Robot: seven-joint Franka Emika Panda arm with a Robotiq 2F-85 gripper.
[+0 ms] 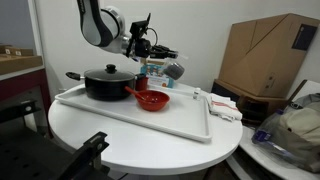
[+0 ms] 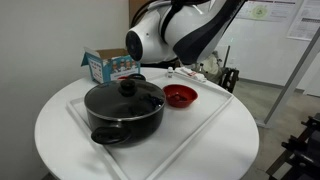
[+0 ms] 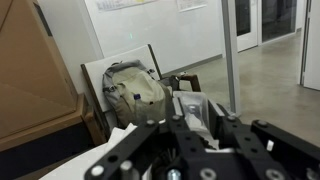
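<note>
In exterior view 1 my gripper (image 1: 166, 53) is shut on a grey cup-like container (image 1: 174, 71), which hangs tilted above the tray, up and to the right of the red bowl (image 1: 153, 101). The wrist view shows a pale, shiny part of the container (image 3: 192, 108) just beyond my fingers; how they grip it is hard to make out. The red bowl (image 2: 180, 95) rests on the white tray (image 2: 205, 120), with something reddish over its left rim in exterior view 1. Whatever lies inside the bowl is too small to tell.
A black lidded pot (image 1: 108, 82) stands on the tray's left part. Behind it are a red cup (image 1: 141, 82) and a blue-and-red box (image 2: 113, 64). White cloth (image 1: 218, 97) lies at the table's right side. The tray's front right is clear.
</note>
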